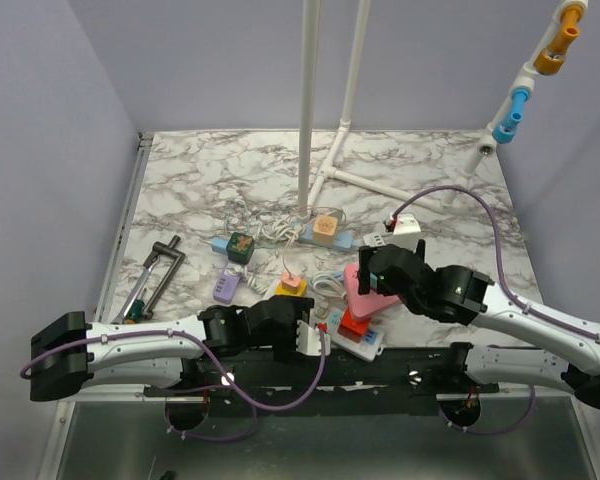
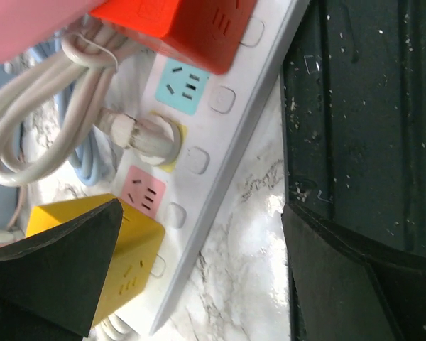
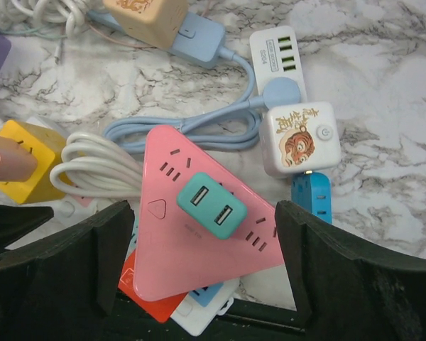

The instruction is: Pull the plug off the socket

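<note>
A white power strip [image 2: 211,145] holds a white round plug [image 2: 149,141] with coiled white cable [image 2: 82,99] beside a yellow cube [image 2: 138,249]. My open left gripper is over that strip, nothing between its fingers. A pink triangular socket block [image 3: 170,259] with a teal centre [image 3: 211,204] lies below my open right gripper. A white cube [image 3: 301,138] and a blue-plugged slim strip [image 3: 277,57] sit behind it.
A red block [image 2: 181,32] sits on the white strip. Tan and green cubes [image 1: 240,249], purple strip [image 1: 225,287] and tangled cables lie behind. White pipes [image 1: 370,184] stand at the back; tools [image 1: 160,275] lie left.
</note>
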